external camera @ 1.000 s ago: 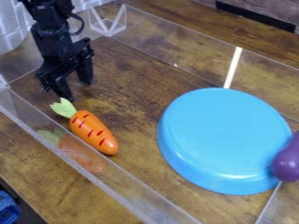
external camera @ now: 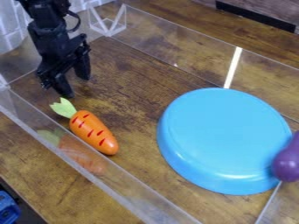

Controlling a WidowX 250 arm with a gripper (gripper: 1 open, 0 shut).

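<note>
My black gripper (external camera: 68,77) is at the upper left, pointing down above the wooden floor of a clear-walled enclosure. It is behind the carrot's leafy end, apart from it; whether the gripper is open or shut is hard to make out. An orange toy carrot (external camera: 93,131) with a pale green top lies at the lower left. A large blue round dish (external camera: 219,138), seemingly upside down or flat, fills the right side. A purple toy (external camera: 286,159), perhaps an eggplant, sits at the dish's right edge, partly cut off.
Clear walls (external camera: 135,194) border the area at left, front and back. The wooden floor (external camera: 146,83) is bare in the middle, between gripper and dish. A small blue object (external camera: 6,208) is at the lower left corner, outside the wall.
The carrot, dish and purple toy have not moved.
</note>
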